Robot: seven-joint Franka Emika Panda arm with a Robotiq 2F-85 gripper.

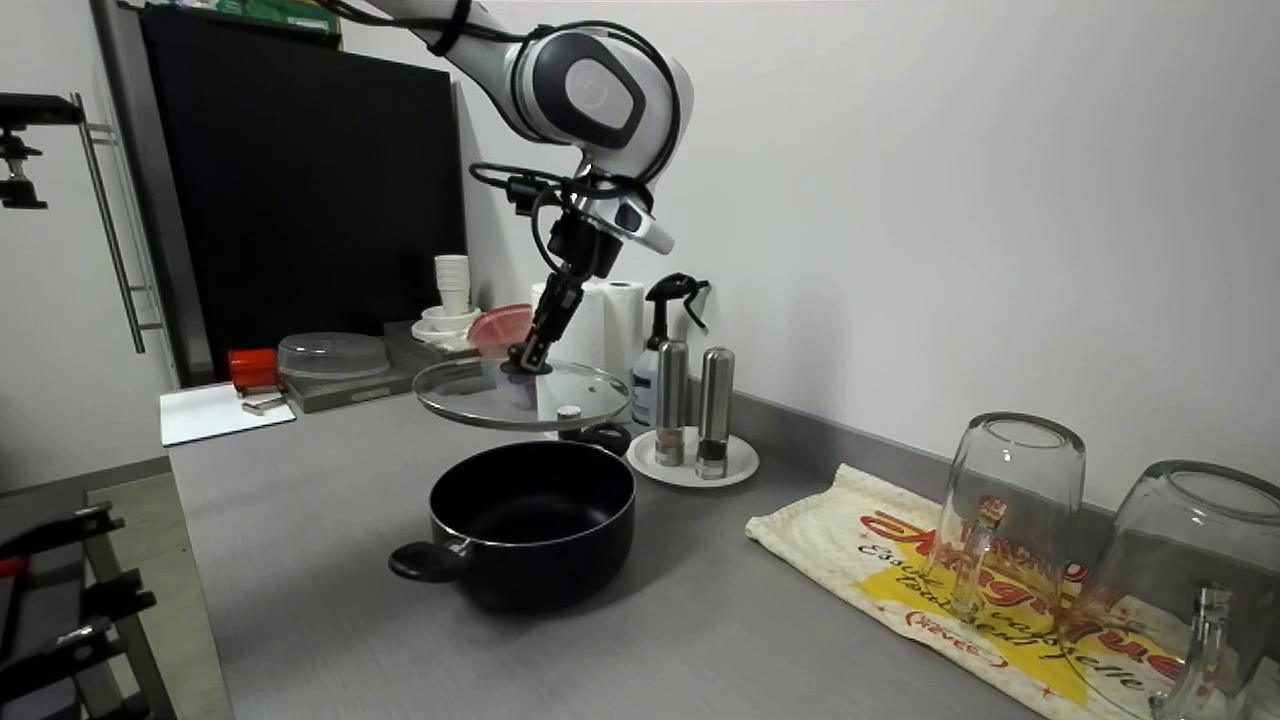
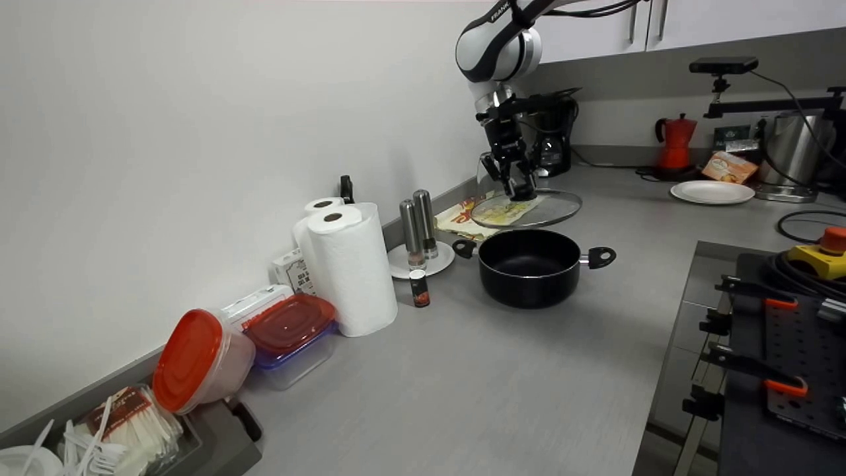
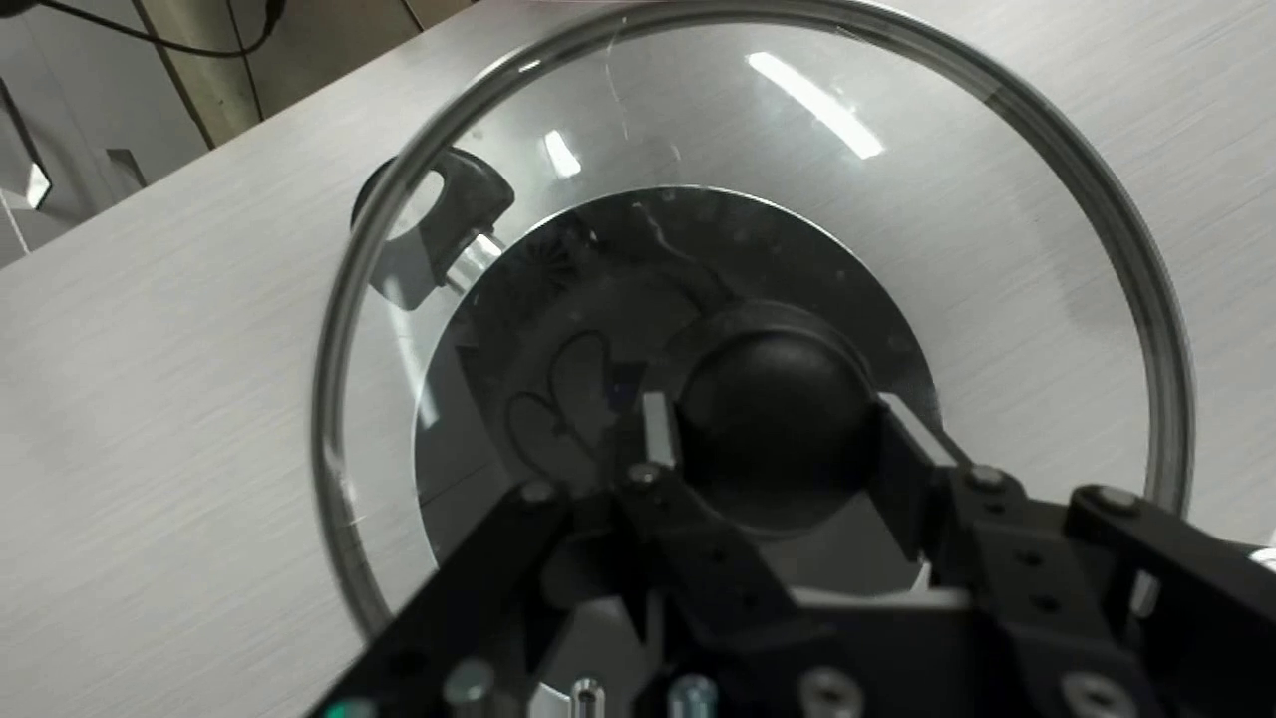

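Observation:
A round glass lid with a metal rim [image 1: 523, 424] hangs in the air above a black pot [image 1: 534, 576], with a visible gap between them. My gripper [image 1: 533, 360] is shut on the lid's black knob [image 3: 778, 419], one finger on either side of it in the wrist view. Through the glass, the open pot [image 3: 538, 311] shows below, off toward the lid's lower left, with one handle [image 3: 437, 227] at upper left. From the second exterior view the lid [image 2: 527, 210] looks fairly level over the empty pot [image 2: 529, 277], which stands on the counter with its two handles out to the sides.
Two steel grinders [image 1: 714, 408] share a white plate [image 1: 732, 472] near the wall, close to the pot. A small spice jar [image 2: 420, 289] and paper towel rolls [image 2: 353, 270] stand beyond. Two upturned glass mugs [image 1: 1008, 516] rest on a cloth [image 1: 828, 528]. Counter in front is clear.

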